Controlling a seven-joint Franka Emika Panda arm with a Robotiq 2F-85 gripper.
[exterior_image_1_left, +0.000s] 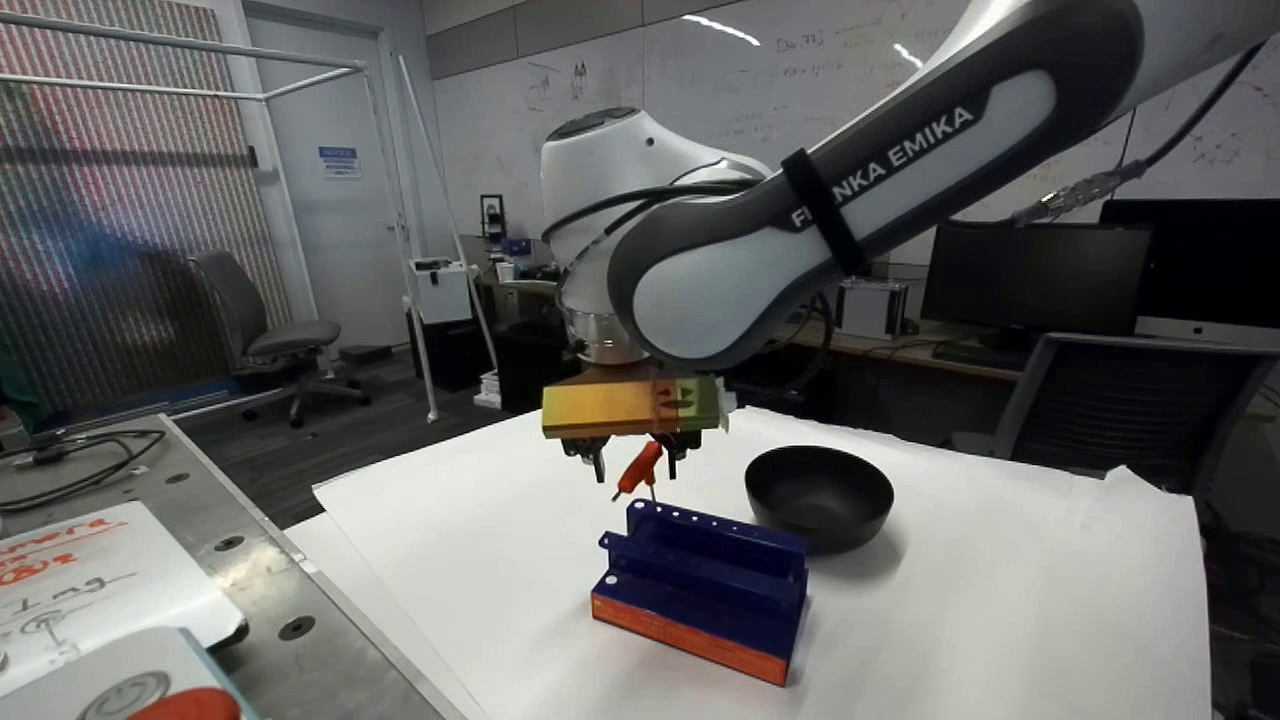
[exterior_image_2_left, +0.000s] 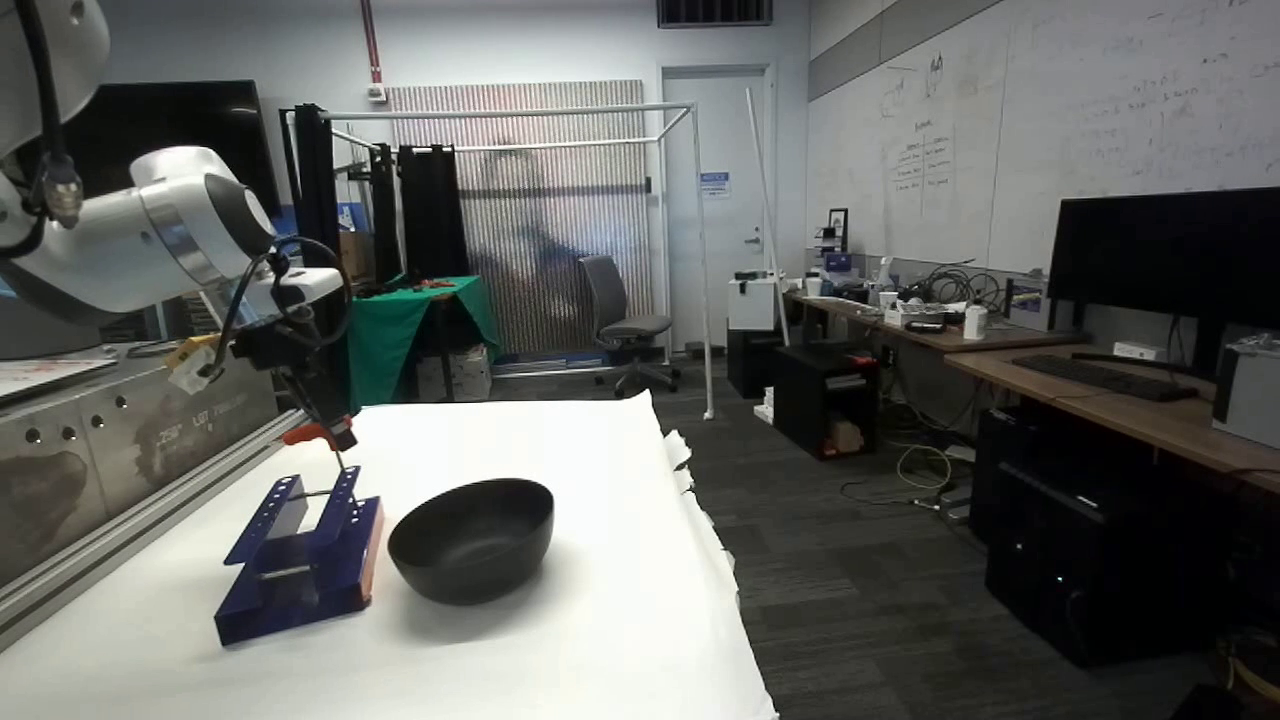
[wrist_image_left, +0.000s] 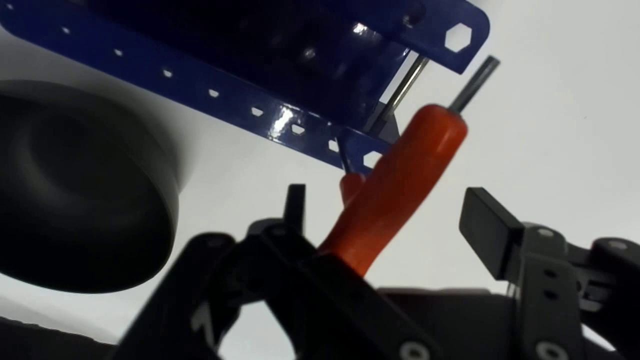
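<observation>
A hex key with a red T-shaped handle stands with its shank in a hole near the end of a dark blue metal rack. The gripper is over that end, fingers spread on both sides of the handle. In the wrist view the left finger is close to the handle, while a wide gap separates it from the right finger. I cannot see a firm hold on it. In exterior view 2, the fingertips hide part of the red handle.
A black bowl sits beside the rack on the white-covered table. A metal bench runs along the left in exterior view 1. Much of the white surface around the rack and bowl is clear.
</observation>
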